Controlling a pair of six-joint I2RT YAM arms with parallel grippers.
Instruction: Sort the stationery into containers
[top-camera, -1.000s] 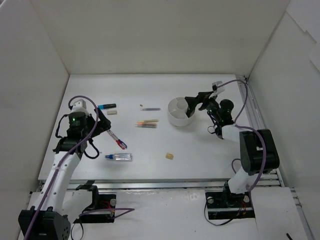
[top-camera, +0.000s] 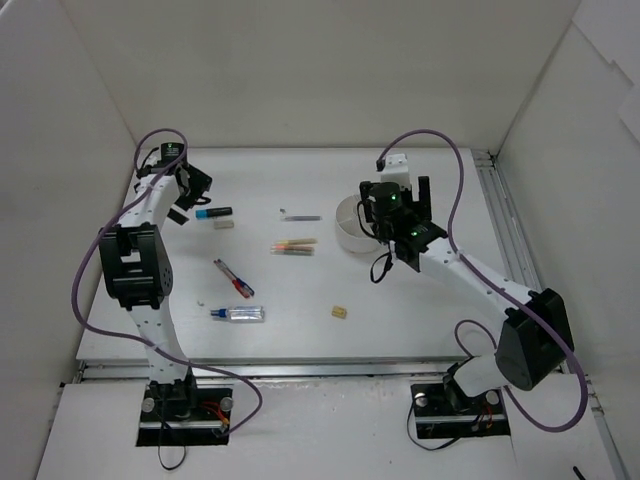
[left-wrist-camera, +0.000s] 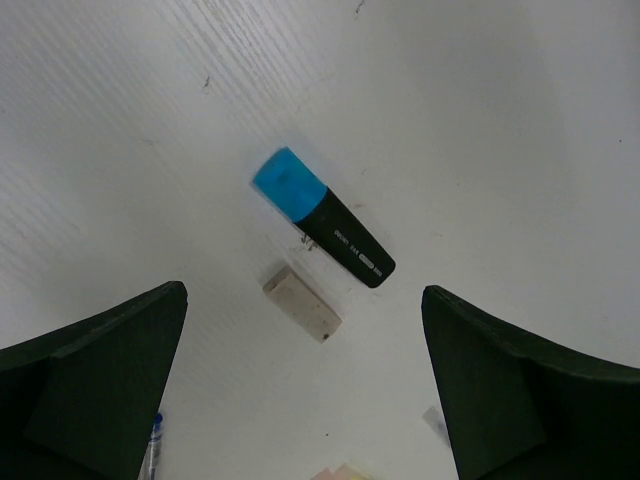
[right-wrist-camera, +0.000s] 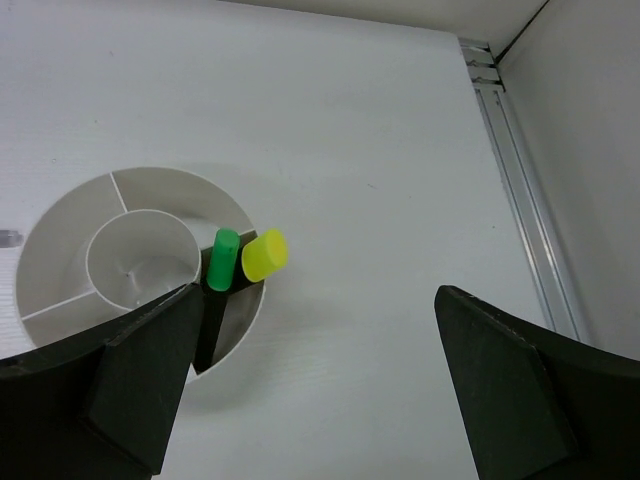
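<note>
My left gripper (top-camera: 185, 190) is open above the table's back left, over a blue-capped black marker (left-wrist-camera: 330, 222) and a grey eraser (left-wrist-camera: 301, 304). My right gripper (top-camera: 398, 205) is open above the white divided round container (top-camera: 352, 232), which holds a green-capped marker (right-wrist-camera: 222, 260) and a yellow-capped marker (right-wrist-camera: 263, 255). Across the middle lie a thin grey item (top-camera: 300, 218), several pencil-like sticks (top-camera: 293, 252), red and blue pens (top-camera: 233, 278), a clear blue-tipped bottle (top-camera: 240, 314) and a small tan block (top-camera: 339, 311).
White walls (top-camera: 320, 70) enclose the table (top-camera: 280, 340) at back and sides. Metal rails (top-camera: 500, 220) run along its edges. The table is clear behind and right of the container in the right wrist view.
My left gripper has moved toward the back, over the blue-capped marker. My right gripper has turned and shifted back over the container. The items on the table lie as before.
</note>
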